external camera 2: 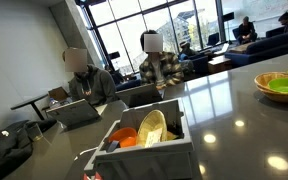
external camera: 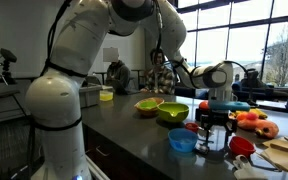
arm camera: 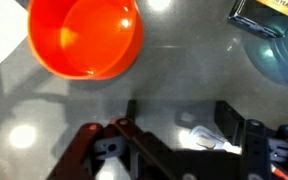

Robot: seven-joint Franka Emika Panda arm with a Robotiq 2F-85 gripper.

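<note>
My gripper is open above the dark table, its fingers apart with table and part of a small whitish object showing between them in the wrist view. Beside the right finger lies a small white and red object (arm camera: 206, 138), partly hidden by the gripper. A red bowl (arm camera: 66, 40) is ahead of the left finger, and a black packet (arm camera: 265, 12) with a pale label lies at the upper right. Exterior view 1 shows the gripper (external camera: 217, 134) between a blue bowl (external camera: 182, 141) and the red bowl (external camera: 241, 146).
Green bowls (external camera: 172, 113) stand farther back, with orange stuffed-looking items (external camera: 267, 129) at the right. Brown paper bags (external camera: 284, 155) lie near the front right edge. In exterior view 2, a grey bin (external camera 2: 149, 160) holds several bowls. Table at the left of exterior view 1 is largely clear.
</note>
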